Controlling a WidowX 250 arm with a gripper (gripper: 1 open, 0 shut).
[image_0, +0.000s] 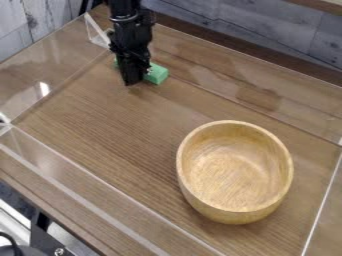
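Observation:
The black gripper (131, 72) reaches down from the top of the view to a green object (155, 73) at the upper left of the wooden surface. It is over or against the object's left part, hiding some of it. Whether the fingers are shut on it is too small to tell.
A large yellow oval bowl (234, 172) sits at the lower right of the wooden table. The middle and left of the surface are otherwise clear. Grey walls or edges line the back and sides.

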